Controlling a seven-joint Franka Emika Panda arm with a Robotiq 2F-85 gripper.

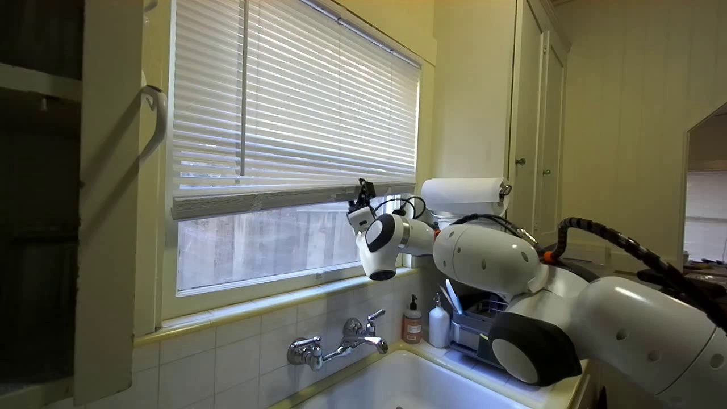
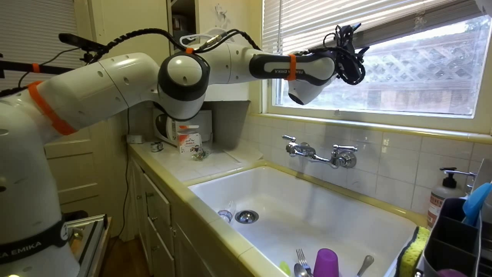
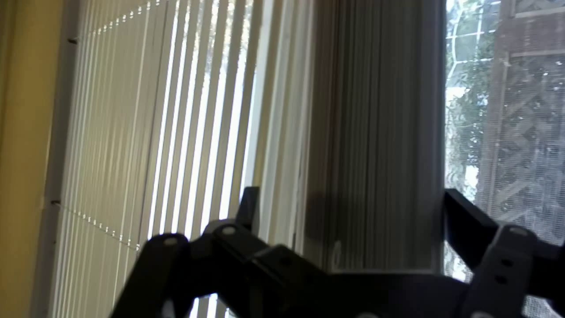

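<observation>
White slatted blinds hang partway down the window, their stacked bottom part tilted slightly. In the wrist view that dark slat bundle runs between my open gripper's two black fingers, one at the bundle's bare-glass side and the other over the slats. From the first exterior view, my gripper is up at the blinds' lower edge, near their right end. In the second exterior view my gripper is at the blinds' edge too, fingers toward the window. Whether either finger touches the blinds, I cannot tell.
Below lies the white sink with a purple cup and cutlery in it. A wall faucet, soap bottle and dish rack stand near. A paper towel roll hangs right of the window.
</observation>
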